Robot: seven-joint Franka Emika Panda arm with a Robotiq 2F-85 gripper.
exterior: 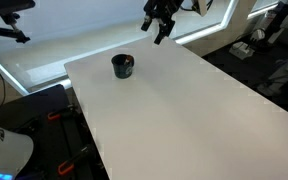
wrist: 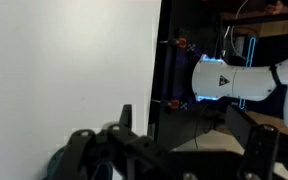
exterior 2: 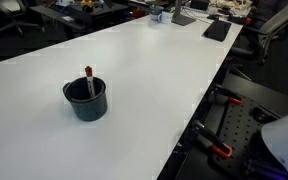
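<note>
A dark mug (exterior: pixel 122 69) stands upright near the far left corner of the white table. In exterior view 2 the same mug (exterior 2: pixel 86 106) has a red-tipped stick, perhaps a marker (exterior 2: pixel 89 77), leaning inside it. My gripper (exterior: pixel 152 31) hangs above the table's far end, open, its two fingers apart with nothing between them. It is up and to the right of the mug in exterior view 1, not touching it. At the lower left of the wrist view, a dark rounded edge (wrist: pixel 56 166) shows partly, apparently the mug; the gripper is over the table's edge there.
The white table (exterior: pixel 179 110) is otherwise bare, with wide free room. The robot's white base (exterior: pixel 4 152) and dark mount lie beyond one long edge. Several small items, including a blue-grey cup (exterior 2: pixel 165 16), sit in the background beyond the table.
</note>
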